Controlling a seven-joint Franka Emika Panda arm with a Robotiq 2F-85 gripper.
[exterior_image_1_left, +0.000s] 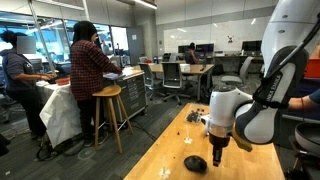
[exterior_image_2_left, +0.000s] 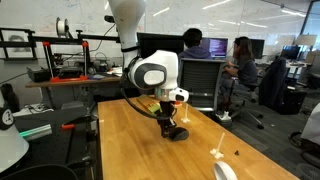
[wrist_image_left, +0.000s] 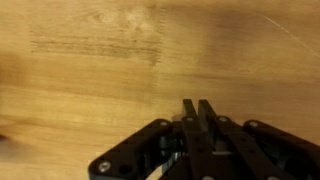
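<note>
My gripper (exterior_image_1_left: 216, 160) is low over the wooden table, its two dark fingertips close together. In the wrist view the gripper looks shut, with bare wood grain beyond the tips; nothing can be made out between them. A dark rounded object (exterior_image_1_left: 195, 163) rests on the table, just left of the gripper in exterior view 1. Exterior view 2 has the dark object (exterior_image_2_left: 178, 133) close beside the gripper (exterior_image_2_left: 166, 130); whether they touch cannot be told. The wrist view does not include that object.
Small white pieces (exterior_image_1_left: 165, 173) lie near the table's left edge. In exterior view 2 a small white piece (exterior_image_2_left: 217, 152) and a white rounded item (exterior_image_2_left: 225, 171) sit nearer that camera. Much of the tabletop (exterior_image_2_left: 125, 125) is bare. People stand well beyond it.
</note>
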